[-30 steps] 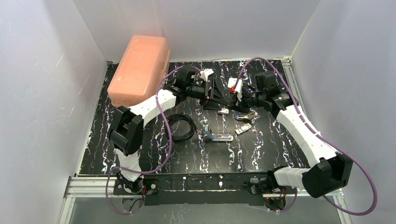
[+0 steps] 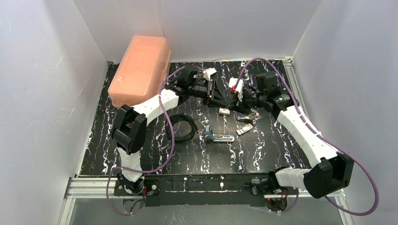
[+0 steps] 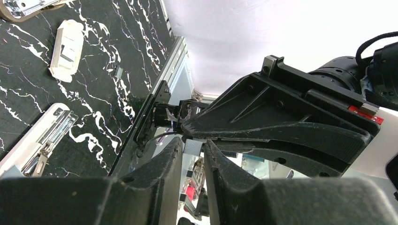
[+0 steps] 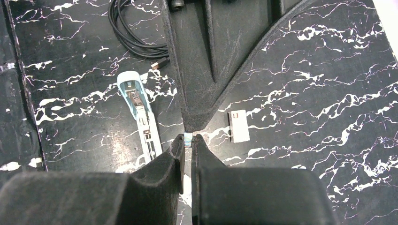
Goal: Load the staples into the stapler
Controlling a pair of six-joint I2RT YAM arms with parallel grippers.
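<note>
A short silvery strip of staples (image 3: 193,147) is pinched between the fingertips of my left gripper. My right gripper meets it tip to tip and is also shut on the strip (image 4: 188,139), seen in the right wrist view. Both grippers are above the table, and the top view hides the strip between them. The pale blue and white stapler (image 2: 220,137) lies opened on the table, nearer the front than the grippers. Its metal channel (image 4: 149,133) shows in the right wrist view.
A small white box (image 4: 239,126), a white block (image 3: 67,50) and another stapler-like tool (image 2: 248,116) lie near the stapler. A tiny grey piece (image 3: 118,71) sits on the marble top. Left are a coiled black cable (image 2: 182,128) and an orange bin (image 2: 140,70).
Over the last second my left arm has shifted slightly right, and its fingers have come closer together. My right arm and the things on the table look unmoved.
</note>
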